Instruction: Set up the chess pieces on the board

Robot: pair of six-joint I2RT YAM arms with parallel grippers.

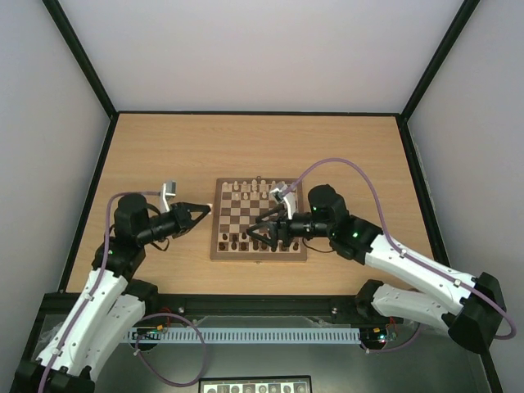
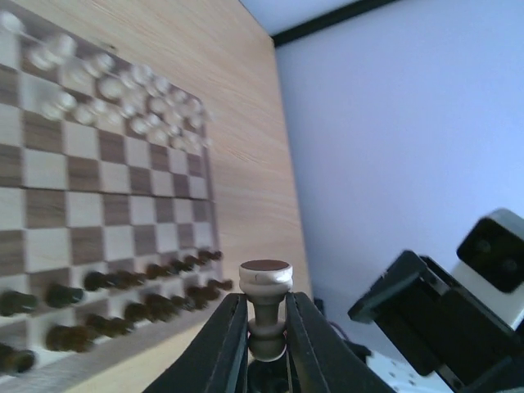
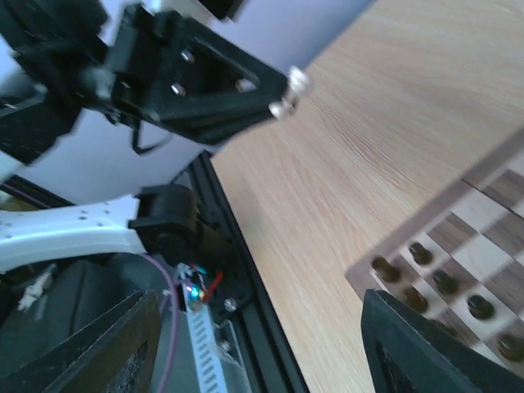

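A pale chess piece (image 2: 266,307) with a brown felt base is pinched between the fingertips of my left gripper (image 1: 210,210), which is raised off the table to the left of the chessboard (image 1: 218,221). My right gripper (image 1: 252,233) stands open and empty over the right half of the board, its fingers (image 3: 426,352) wide apart in the right wrist view. White pieces (image 2: 123,86) stand in rows along the board's far side. Dark pieces (image 2: 106,282) fill the near side, some of them hidden from above by my right arm.
Bare table (image 1: 246,147) lies behind the board and on both sides of it. The two grippers face each other across the board. A tray (image 1: 255,385) of round items sits below the table's front edge.
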